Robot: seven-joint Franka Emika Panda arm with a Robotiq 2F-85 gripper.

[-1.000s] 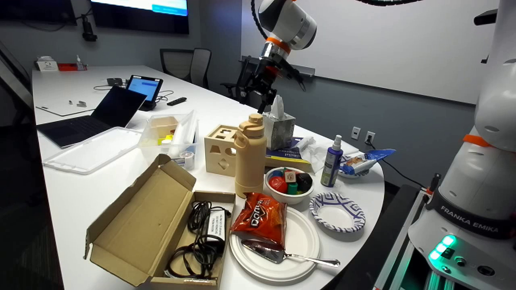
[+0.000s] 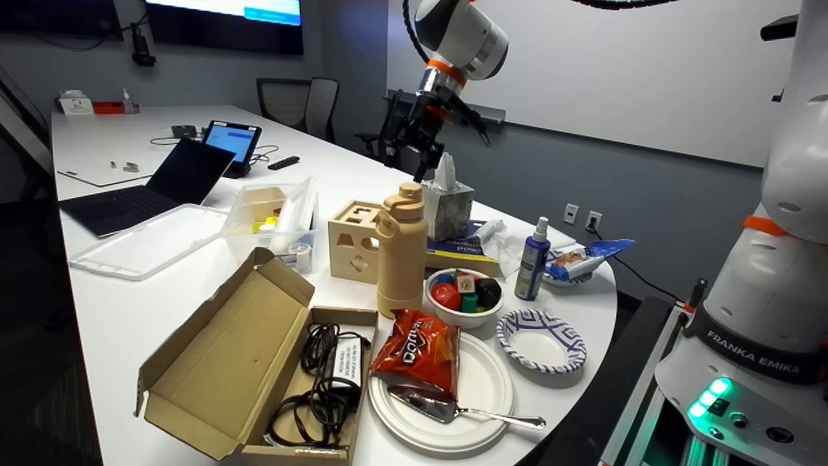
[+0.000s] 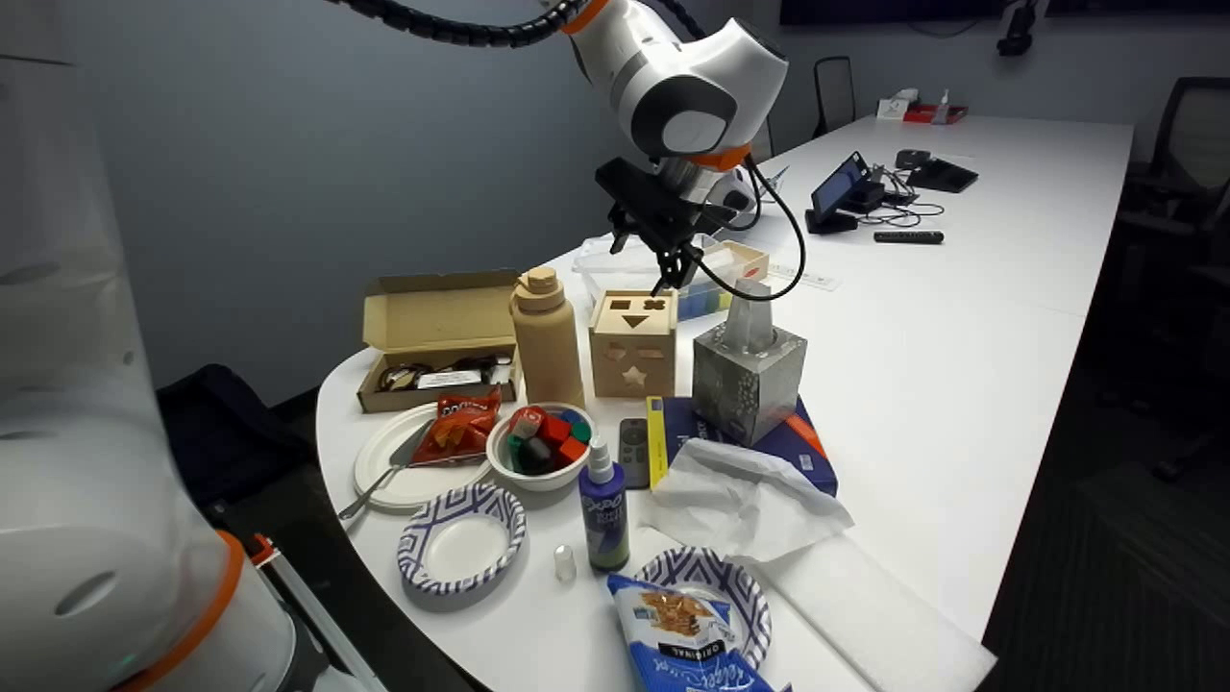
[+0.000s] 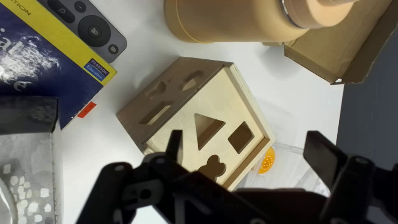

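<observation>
My gripper is open, its two fingers spread wide with nothing held between them. Below it in the wrist view sits a wooden shape-sorter box [image 4: 209,108], its top cut with a triangle, a square and a flower-like hole. In exterior view 2 the gripper [image 3: 666,277] hangs above this box [image 3: 633,358]. Exterior view 1 shows the gripper [image 2: 403,164] behind the tan bottle [image 2: 402,256], which partly covers the box [image 2: 351,252]. A white bowl [image 3: 514,471] of coloured blocks [image 3: 551,436] stands in front of the bottle.
A tissue box [image 3: 750,381] rests on a blue book [image 3: 813,463] beside the sorter. Close by are a clear plastic bin [image 2: 304,221], an open cardboard box [image 2: 225,349] of cables, a spray bottle [image 3: 604,515] and a plate [image 2: 485,380] with a red chip bag [image 2: 419,351].
</observation>
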